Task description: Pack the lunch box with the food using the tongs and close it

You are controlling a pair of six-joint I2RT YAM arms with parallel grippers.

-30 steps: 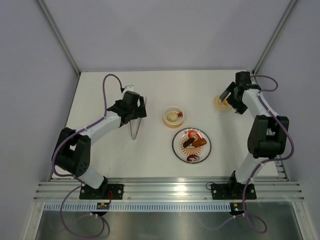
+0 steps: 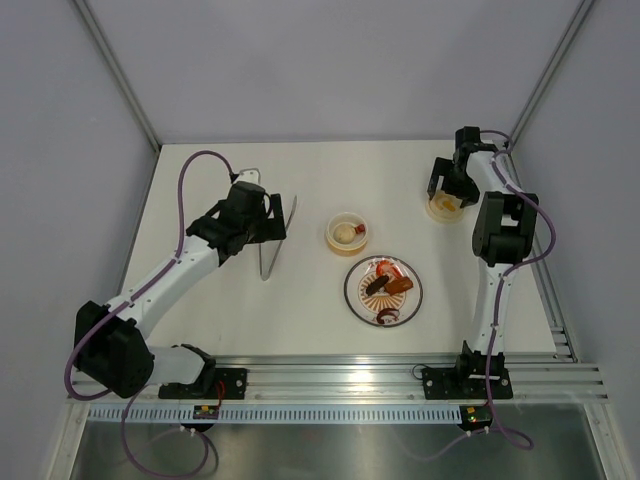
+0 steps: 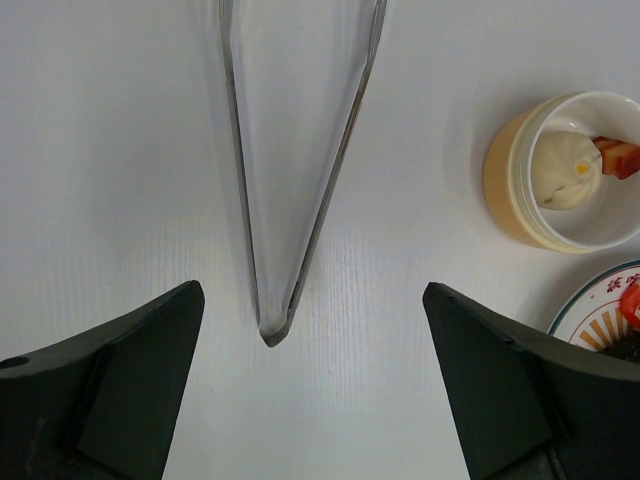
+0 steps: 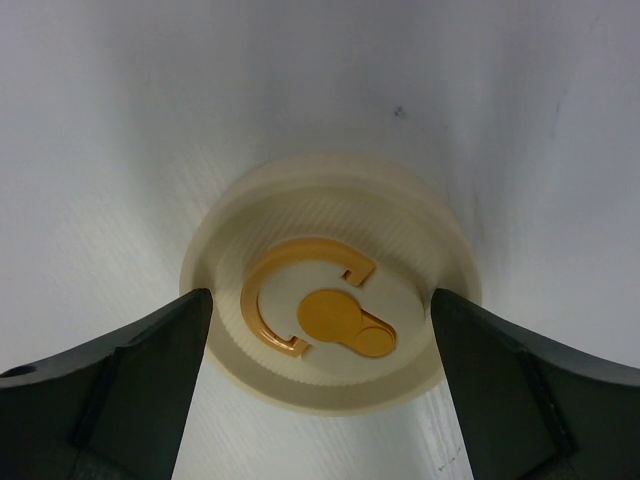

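In the right wrist view a round cream lid [image 4: 230, 380] with an orange latch lies between the open fingers of my right gripper, close around its sides. My left gripper is open above a pair of long metal tongs [image 3: 280, 330], nothing held. The lunch box [image 2: 347, 233], a round tan container with a white inner bowl holding pale food and a red piece, sits in the middle of the table. Below it lies a plate [image 2: 355, 300] with several pieces of food.
The white table [image 2: 370, 180] is clear along the back middle and at the front left. Metal rails [image 2: 330, 365] run along its front edge.
My right gripper has moved over and down around the lid, turning slightly. My left gripper has shifted slightly left, over the tongs.
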